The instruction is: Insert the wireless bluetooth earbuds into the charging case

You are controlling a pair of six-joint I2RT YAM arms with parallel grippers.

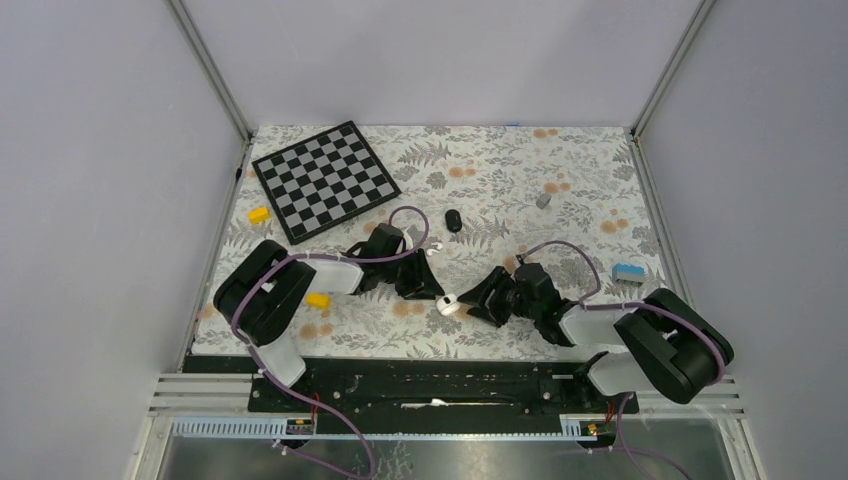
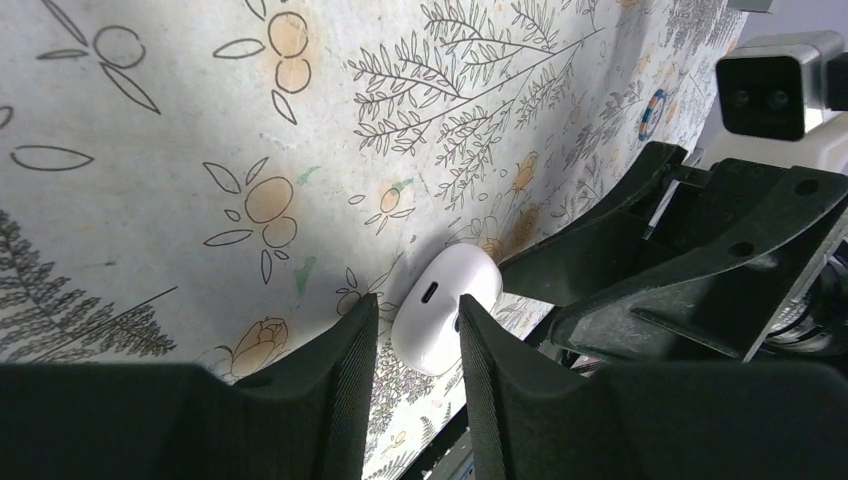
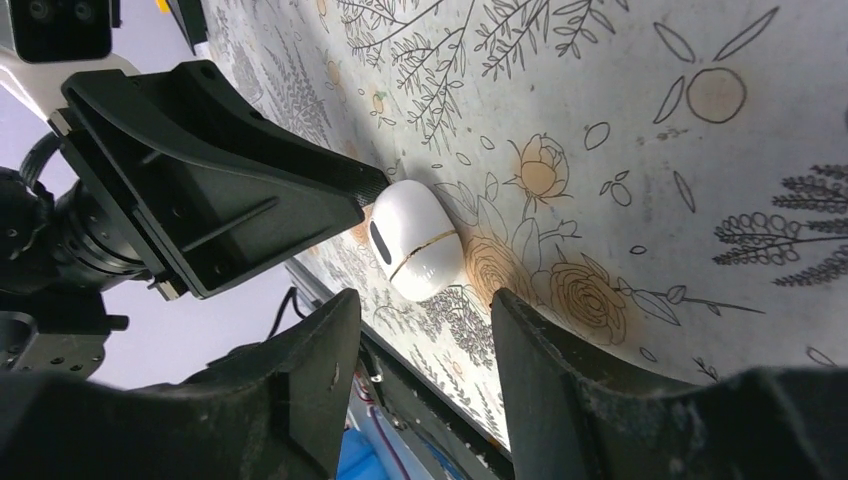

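The white charging case lies on the patterned table between my two grippers, its lid closed as the seam in the right wrist view shows on the case. My left gripper is partly open, its fingertips close to the case with the case past them. On the other side, my right gripper is open with nothing held, its fingertips near the case. White earbuds lie on the table behind the left gripper's fingertips in the top view, next to the left arm's cable.
A black mouse-like object lies behind the grippers. The checkerboard is at the back left, near a yellow block. A blue box sits at the right. Back right is mostly clear.
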